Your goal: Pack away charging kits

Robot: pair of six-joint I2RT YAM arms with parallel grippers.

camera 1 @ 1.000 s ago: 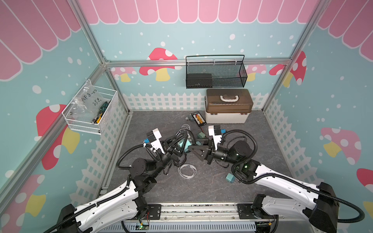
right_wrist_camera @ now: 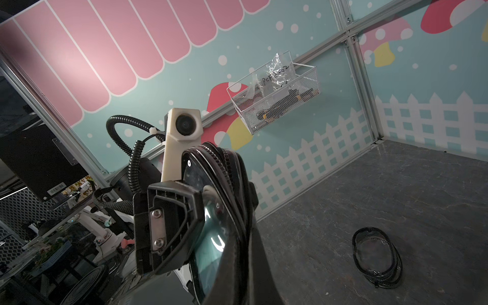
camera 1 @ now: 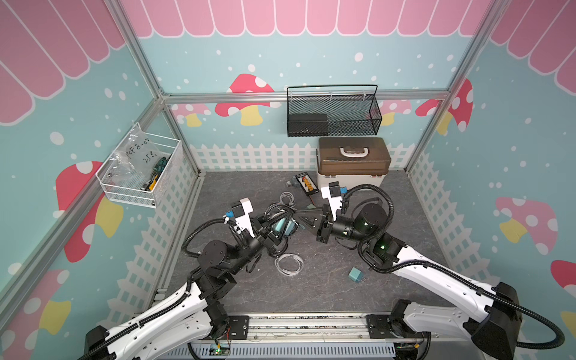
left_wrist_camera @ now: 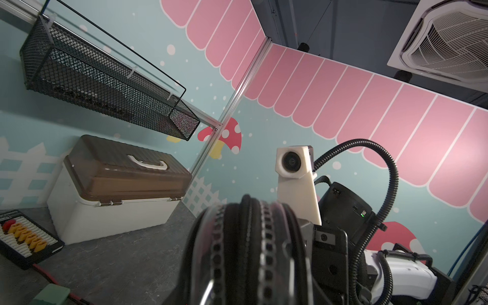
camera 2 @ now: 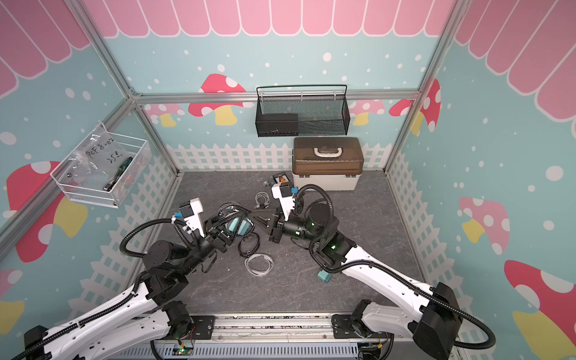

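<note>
Near the centre, my left gripper (camera 1: 277,225) is shut on a dark zippered case (right_wrist_camera: 218,223) with a clear, teal-tinted face, raised over the floor. My right gripper (camera 1: 306,219) is beside it, fingers pointing at it; whether they touch is unclear. Below lie a white coiled cable (camera 1: 289,264) and a black coiled cable (right_wrist_camera: 376,259). A teal charger (camera 1: 354,274) lies at the front right. A grey cable (camera 2: 262,199) lies behind the case.
A brown-lidded box (camera 1: 354,159) and a phone-sized tray with orange pieces (camera 1: 306,183) stand at the back. A black mesh basket (camera 1: 351,120) and white wire basket (camera 1: 129,192) hang on the walls. Floor at both sides is clear.
The right gripper and arm have moved slightly toward the back, its fingers still close to the held case. The left gripper has shifted a little, case still held.
</note>
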